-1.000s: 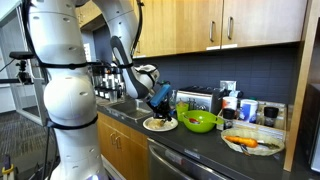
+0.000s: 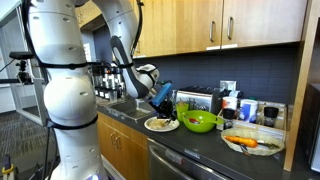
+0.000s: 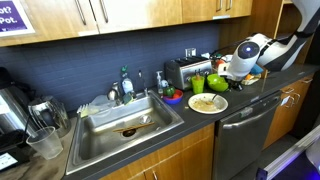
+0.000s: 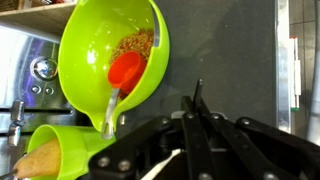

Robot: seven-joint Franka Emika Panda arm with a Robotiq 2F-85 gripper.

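My gripper is shut, its dark fingers drawn together over the counter. A slender dark tip shows at their front; whether it is a held item or the fingers themselves cannot be told. In the first exterior view the gripper [image 2: 174, 112] is low, beside the white plate [image 2: 150, 126], which bears pale food. A lime-green bowl [image 4: 85, 80] lies to the left in the wrist view. Inside it are a red scoop [image 4: 126, 70] and small brown pieces [image 4: 140, 42]. From the second exterior view, the arm hides much of the gripper.
Below the bowl in the wrist view is a green cup [image 4: 75, 150] with a brown item in it. A tray [image 2: 250, 147] with a carrot sits to the right. The toaster [image 2: 195, 98] stands behind the bowl, and the sink [image 3: 125, 130] is farther along. Counter between bowl and tray looks clear.
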